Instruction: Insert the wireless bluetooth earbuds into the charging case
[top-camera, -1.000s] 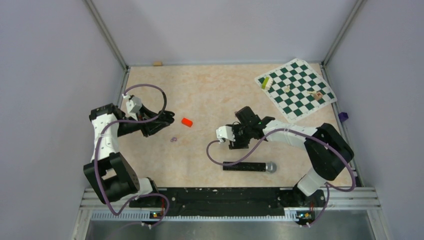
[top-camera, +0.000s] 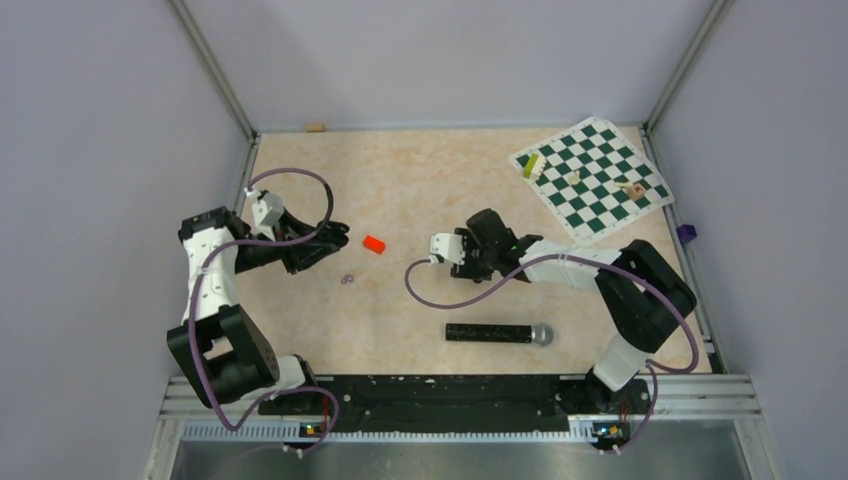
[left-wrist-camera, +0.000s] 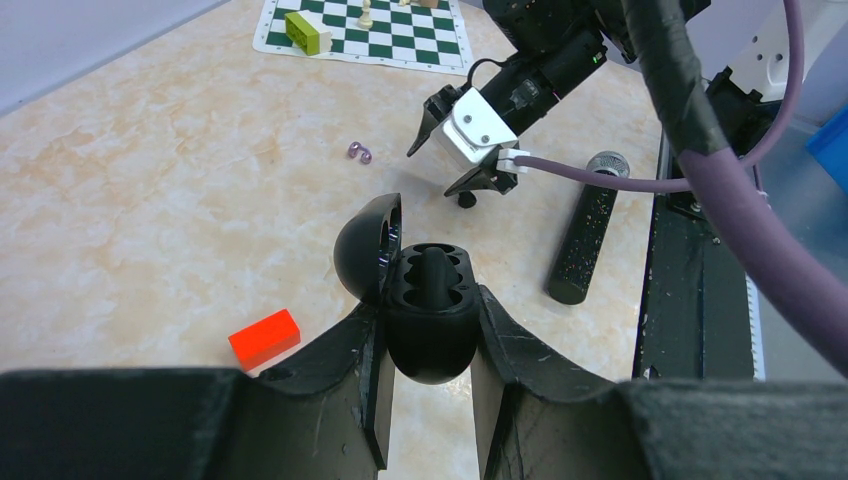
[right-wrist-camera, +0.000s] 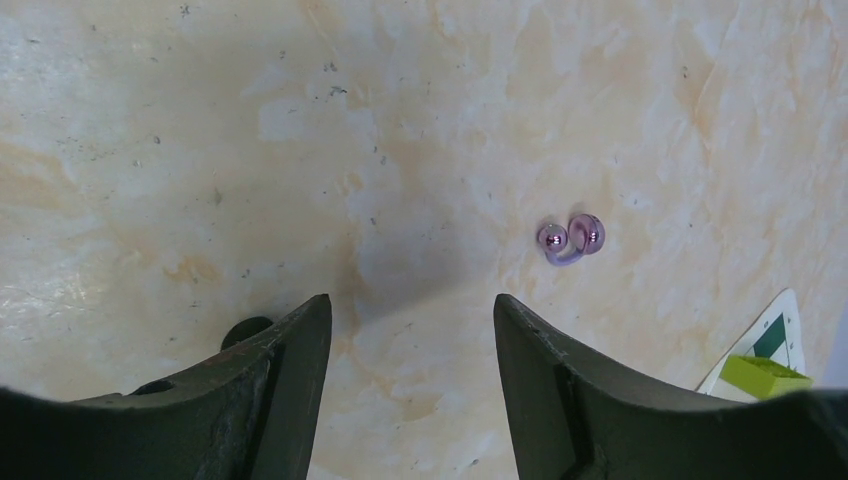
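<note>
A black charging case (left-wrist-camera: 432, 330) with its round lid (left-wrist-camera: 368, 248) standing open is held up by my left gripper, shut on it; small hollows show in its inner face. One purple earbud piece (top-camera: 347, 279) lies on the table near the left arm in the top view. Another purple earbud piece (right-wrist-camera: 571, 238), with two shiny round ends, rests on the table in the right wrist view. Above the table, my right gripper is open and empty, with that earbud beyond and to the right of its fingertips.
A small black round object (right-wrist-camera: 245, 332) lies by the right gripper's left finger. There is a red block (top-camera: 374, 245) beside the left gripper and a microphone (top-camera: 497, 333) near the front edge. At the back right lies a chessboard (top-camera: 590, 180) with a green block (top-camera: 531, 165).
In the top view, my right gripper has shifted slightly toward the back of the table and to the left. The left arm and the case have not moved.
</note>
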